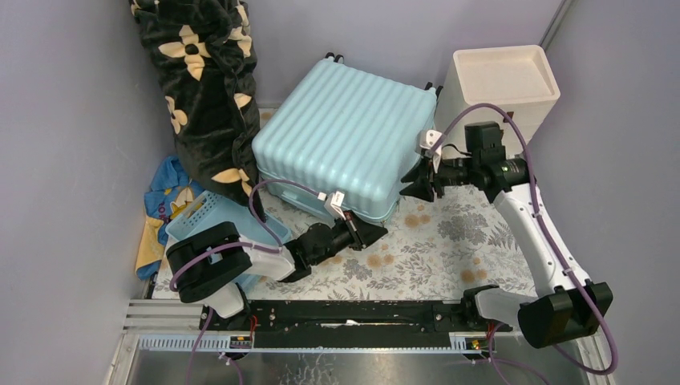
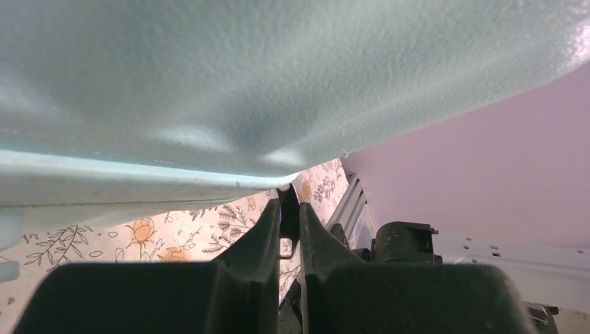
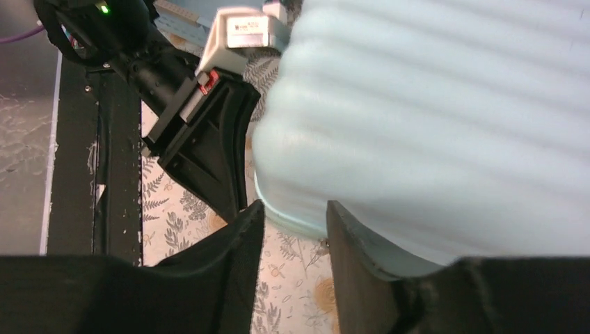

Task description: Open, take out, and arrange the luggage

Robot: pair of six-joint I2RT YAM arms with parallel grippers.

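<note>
A mint ribbed suitcase [image 1: 341, 132] lies on the floral mat [image 1: 449, 249], filling the middle of the top view. My left gripper [image 1: 370, 234] is at its front right corner, low down; in the left wrist view the fingertips [image 2: 270, 229] sit close together just under the shell's edge, and whether anything is between them is unclear. My right gripper [image 1: 418, 180] is beside the suitcase's right side, fingers apart and empty. In the right wrist view the suitcase [image 3: 431, 132] lies just beyond those fingers, with the left gripper at its corner.
A white drawer unit [image 1: 497, 76] stands back right. A dark flowered blanket [image 1: 192, 88] hangs at back left, above a blue basket [image 1: 204, 216] and a blue-yellow cloth [image 1: 160, 192]. The mat is clear in front and to the right.
</note>
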